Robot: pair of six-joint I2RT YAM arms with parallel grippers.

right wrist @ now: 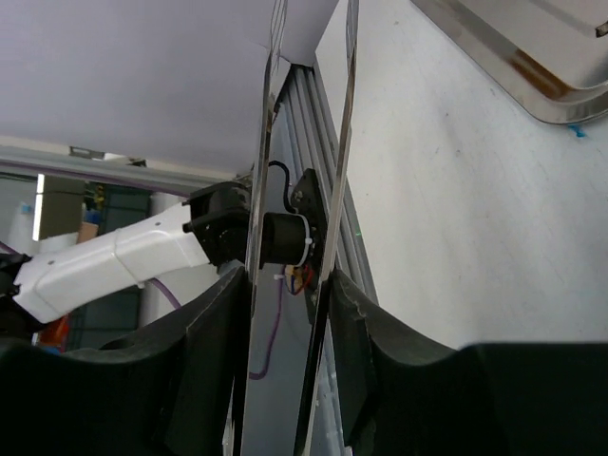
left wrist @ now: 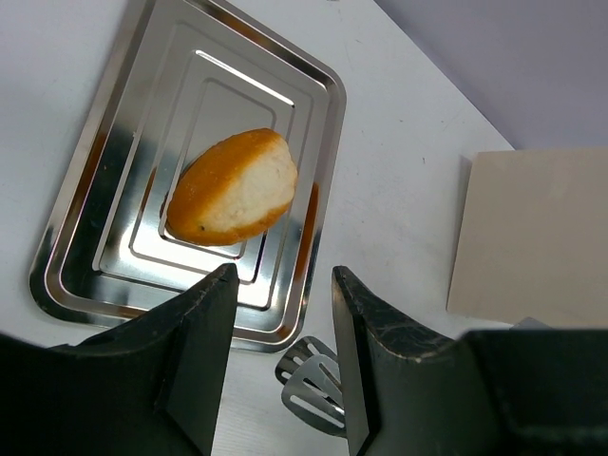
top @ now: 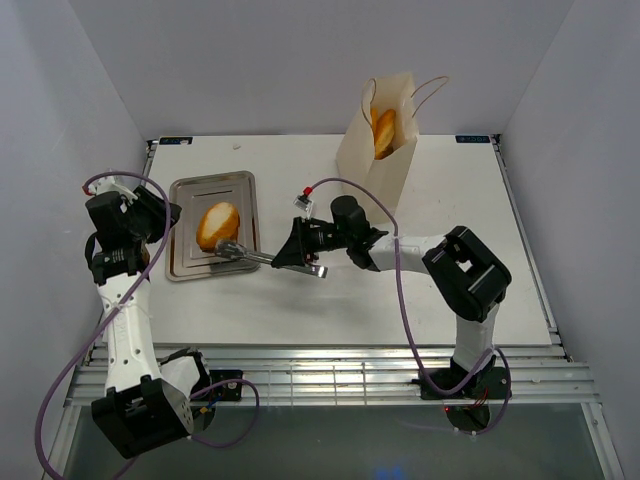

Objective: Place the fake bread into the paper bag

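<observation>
One fake bread (top: 218,226), golden with a pale top, lies alone on the steel tray (top: 188,265). My right gripper (top: 291,260) is shut on metal tongs (top: 243,252), whose slotted ends reach over the tray's near right edge beside the bread. Both tong arms run between the right gripper's fingers in the right wrist view. The paper bag (top: 375,170) stands upright at the back, with bread pieces (top: 385,133) showing inside its open top. At the tray's left, my left gripper has its fingers apart, nothing between them; the tongs' ends (left wrist: 313,382) show beyond.
Bare white table (top: 300,190) lies between the tray and the bag, and to the bag's right. Grey walls close in the left, back and right sides. A metal rail (top: 330,375) runs along the front.
</observation>
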